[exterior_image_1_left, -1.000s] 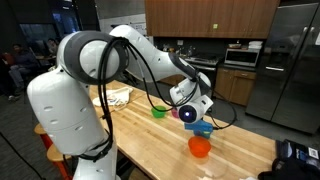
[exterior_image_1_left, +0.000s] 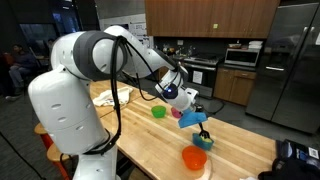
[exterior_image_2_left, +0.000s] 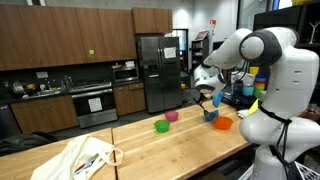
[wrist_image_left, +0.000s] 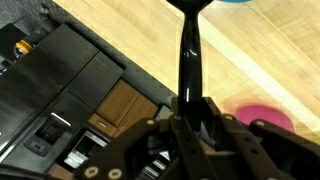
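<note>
A black spoon-like utensil (wrist_image_left: 190, 65) juts from my gripper, which is shut on its handle; its wider end runs off the top of the wrist view. In exterior view 1 the gripper (exterior_image_1_left: 198, 122) hangs above the blue bowl (exterior_image_1_left: 203, 142), with the dark utensil (exterior_image_1_left: 204, 132) pointing down towards it. At the top of the wrist view, a sliver of the blue bowl (wrist_image_left: 236, 1) shows. Whether the utensil touches the bowl or carries anything is unclear.
An orange bowl (exterior_image_1_left: 194, 157) sits close to the blue one, nearer the front. Pink (exterior_image_2_left: 171, 115) and green (exterior_image_2_left: 162, 126) bowls stand farther along the wooden table (exterior_image_2_left: 185, 150). A white cloth (exterior_image_2_left: 80, 155) lies at the far end. Much of the tabletop is clear.
The gripper has risen and tilted, taking the utensil up with it. More of the blue bowl now shows beneath it. The orange bowl has shifted towards the front.
</note>
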